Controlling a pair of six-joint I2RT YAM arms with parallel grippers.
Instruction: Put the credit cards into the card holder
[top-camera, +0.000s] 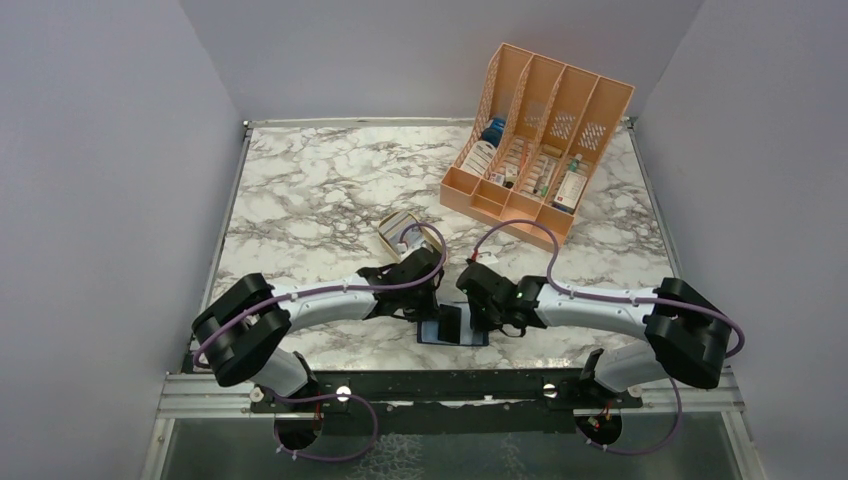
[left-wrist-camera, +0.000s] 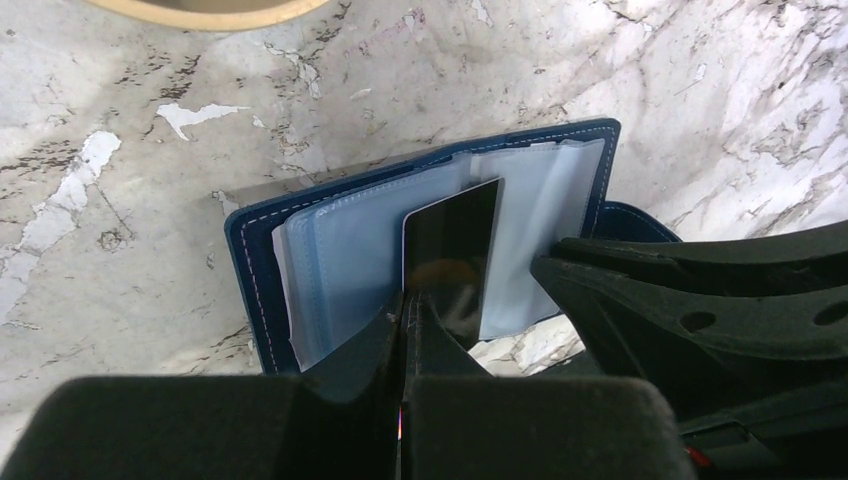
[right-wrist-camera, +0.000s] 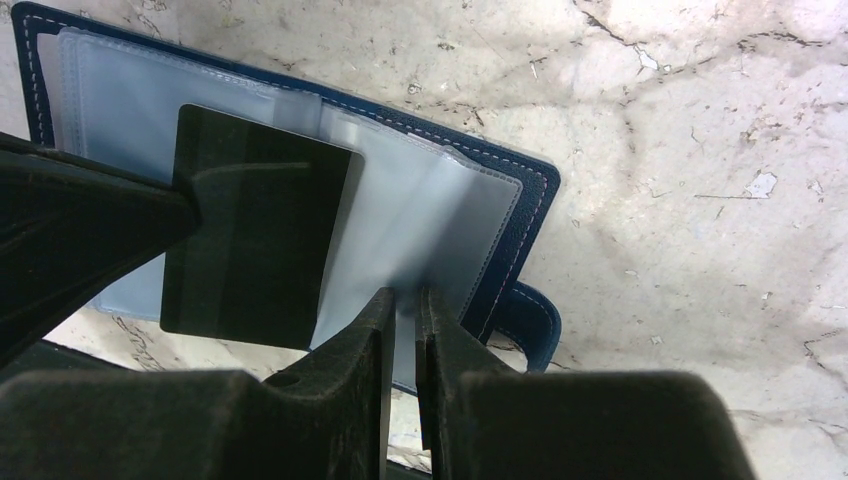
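Observation:
The card holder (left-wrist-camera: 340, 250), navy with translucent sleeves, lies open on the marble table between my grippers. A dark card (right-wrist-camera: 250, 230) lies on its sleeves, near the middle. My left gripper is shut, its tips at that card's edge; whether anything thin is between them is unclear. My right gripper has its fingers slightly apart over the sleeve to the right of the card, with nothing visible between them.
A cream box (top-camera: 398, 228) with light contents sits behind the holder. A peach organiser (top-camera: 470, 185) with small items stands at the back right. The back left of the table is clear.

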